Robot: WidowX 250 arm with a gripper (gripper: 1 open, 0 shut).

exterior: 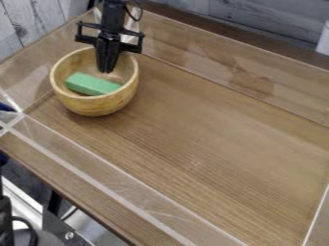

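A tan wooden bowl (119, 101) stands on the wooden table at the left, with a green block (90, 85) lying in it. My black gripper (108, 65) reaches down from the top over the bowl's back part, above and behind the block. It looks shut, with nothing visible between its fingers, though its tips are small and dark in this view.
The wooden table (225, 144) is clear across the middle and right. A light wall runs along the top left and top right. Dark objects sit at the lower left corner.
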